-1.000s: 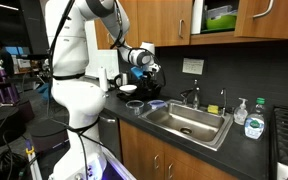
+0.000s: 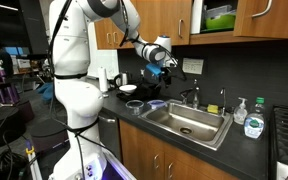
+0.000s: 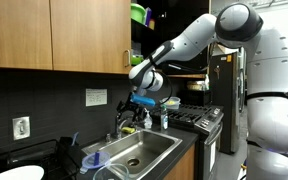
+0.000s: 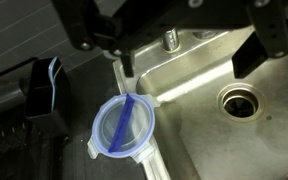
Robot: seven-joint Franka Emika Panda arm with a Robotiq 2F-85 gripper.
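My gripper (image 2: 169,73) hangs in the air above the counter at the left end of the sink, well clear of anything below. The wrist view shows its dark fingers spread wide, with nothing between them. Below lies a round clear container (image 4: 122,126) with a blue rim and a blue strip across it, resting on the dark counter against the sink's edge. The sink (image 2: 189,121) is steel and looks empty in exterior view 1. Its drain (image 4: 240,103) shows in the wrist view.
A black rack (image 4: 46,98) stands left of the container. Behind the sink is a faucet (image 2: 195,95); a soap bottle (image 2: 241,110) and a larger clear bottle (image 2: 254,122) stand to its right. Wooden cabinets (image 2: 234,24) hang above.
My gripper has swung to the right, from over the rack side towards the sink, staying high. The objects on the counter have not visibly moved.
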